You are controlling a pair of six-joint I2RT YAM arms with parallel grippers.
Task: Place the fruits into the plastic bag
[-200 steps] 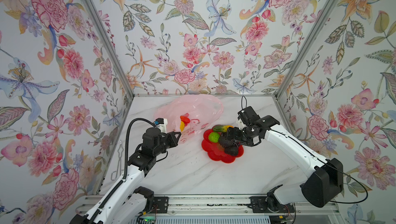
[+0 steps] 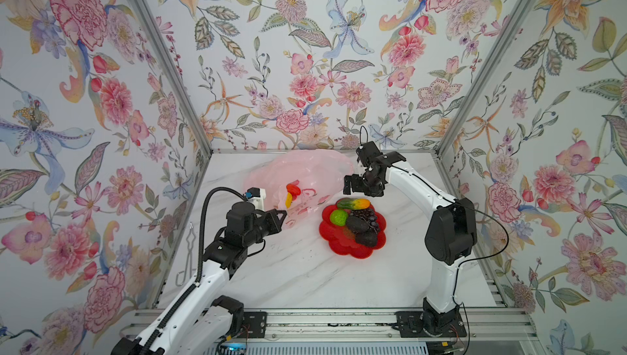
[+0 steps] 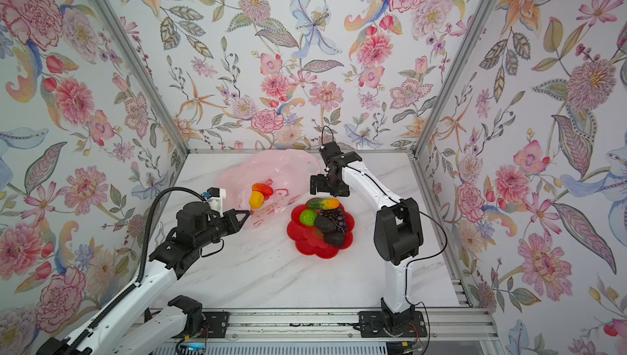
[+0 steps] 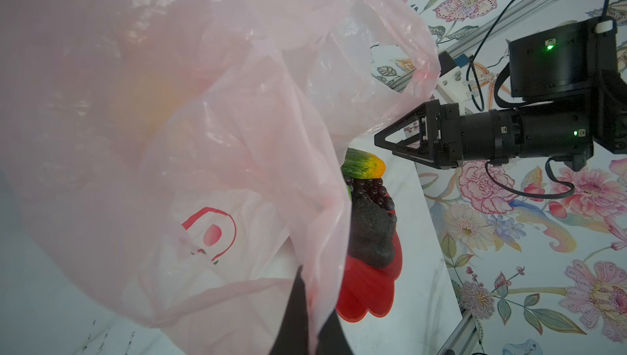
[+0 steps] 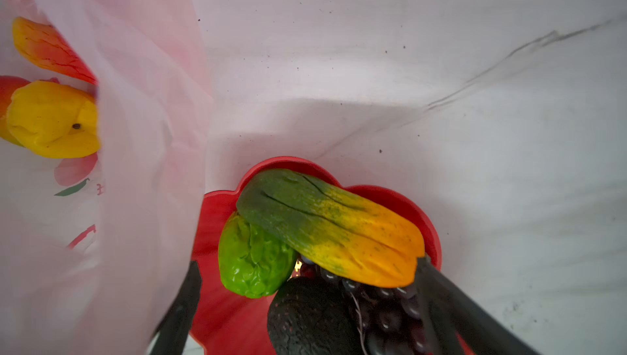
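A pink translucent plastic bag (image 2: 274,175) spreads open at the back, a yellow fruit (image 5: 55,120) and orange-red fruit (image 2: 293,188) showing in it. Its near rim is pinched in my shut left gripper, seen end-on in the left wrist view. Right of the bag, a red scalloped plate (image 2: 339,244) holds a green-yellow papaya (image 5: 333,224), a green fruit (image 5: 254,257), dark grapes (image 5: 388,315) and dark avocado-like fruits (image 5: 313,319). My right gripper (image 2: 348,185) hovers behind the plate's far side, open and empty; its fingertips straddle the fruits in the right wrist view.
In the right wrist view, a bag wall (image 5: 150,126) hangs close beside the left finger. Clear white tabletop (image 2: 281,270) lies in front of the plate and bag. A metal tool (image 2: 187,257) lies at the far left edge.
My right gripper has moved back and left, from over the plate's right side to behind it, uncovering the papaya and grapes. The left arm and bag look unchanged.
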